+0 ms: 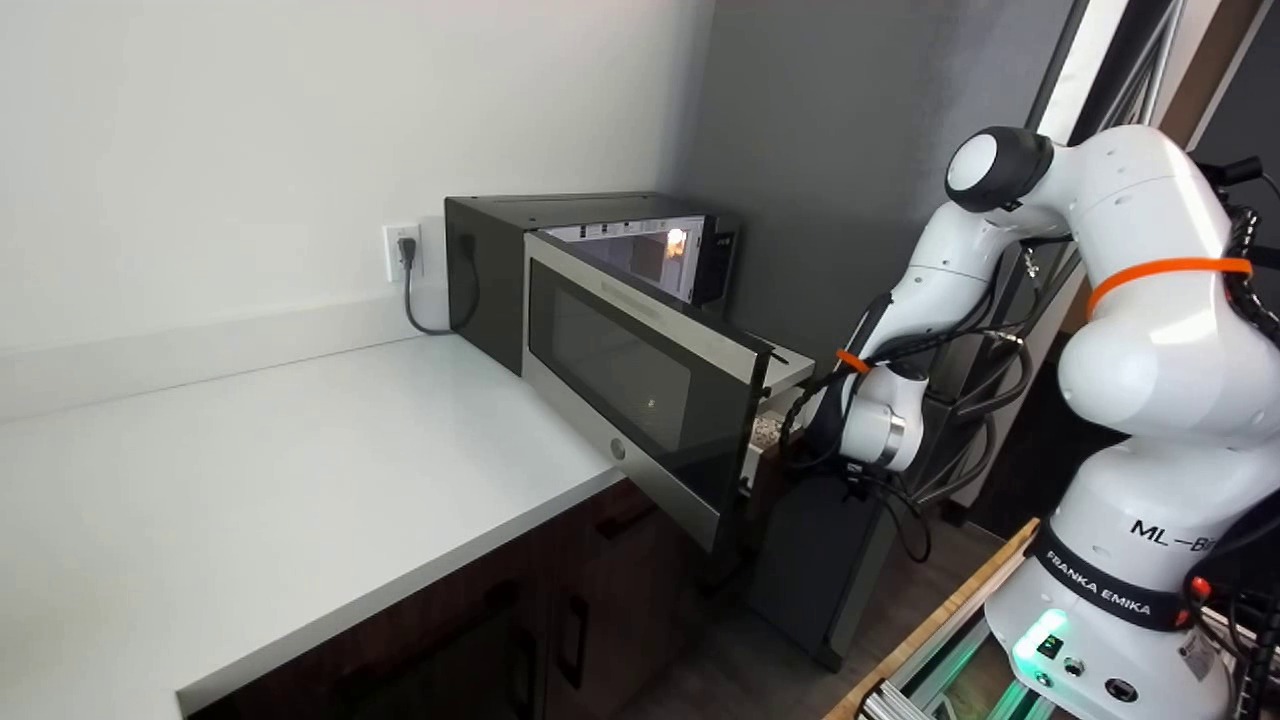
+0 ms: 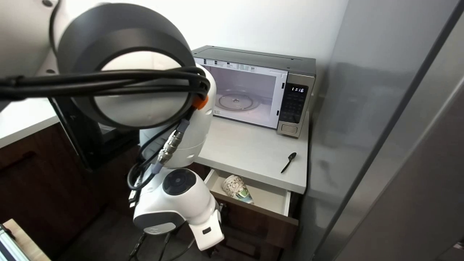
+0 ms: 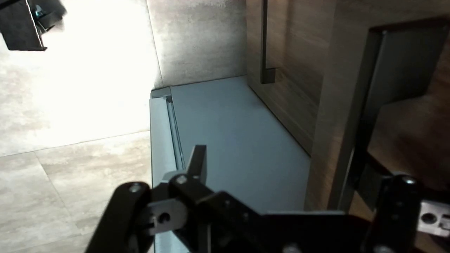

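Observation:
In the wrist view my gripper is open, its left finger [image 3: 198, 160] dark in front of a grey panel. Its other finger is hard to make out against the dark wood at right. A wooden front [image 3: 333, 139] with a projecting bar handle [image 3: 405, 63] fills the right side of that view. The pulled-out drawer [image 2: 267, 204] shows in exterior view 2, a patterned cup [image 2: 235, 187] lying on its side within. My hand [image 2: 206, 230] is low in front of the drawer's left part; its fingertips are hidden there. I cannot tell whether they touch the wood.
On the counter [image 2: 243, 141] stands a microwave [image 2: 300, 100], its cavity empty except for the turntable. Its wide-open door [image 1: 636, 372] juts past the counter's front edge, left of my arm. A black spoon [image 2: 289, 162] rests near the refrigerator [image 2: 361, 130], which bounds the right side.

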